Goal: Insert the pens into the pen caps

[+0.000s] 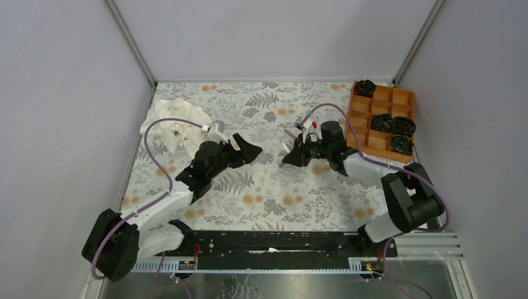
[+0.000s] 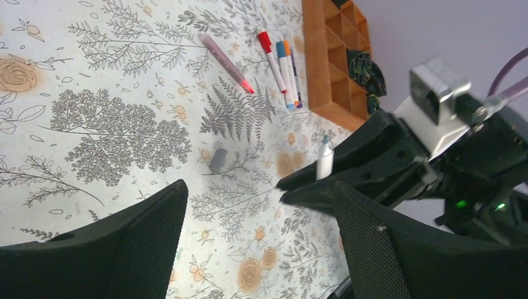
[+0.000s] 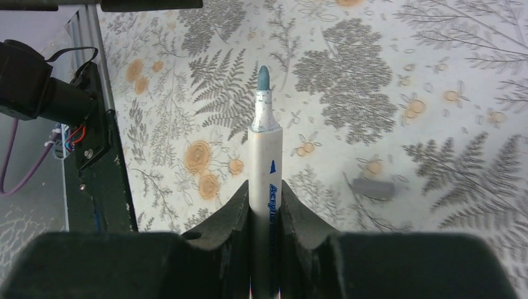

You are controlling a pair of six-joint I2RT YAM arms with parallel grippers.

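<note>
My right gripper [image 1: 295, 159] is shut on a white pen [image 3: 264, 159] with dark lettering, its bare blue-grey tip standing up from the fingers. In the left wrist view this pen [image 2: 325, 160] also shows above the right fingers. On the cloth lies a small grey cap, apart from both grippers; the right wrist view shows the cap [image 3: 372, 189] too. My left gripper is open, nothing between its widely parted fingers. A pinkish see-through pen [image 2: 227, 64] with a red-orange end lies alone. Beside the tray is a red-capped pen [image 2: 272, 61].
A blue-capped pen [image 2: 286, 75] lies beside other pens near the wooden tray [image 1: 375, 142] at the right, which holds dark coiled bundles. A crumpled white cloth [image 1: 177, 121] rests at the back left. The middle front of the patterned surface is clear.
</note>
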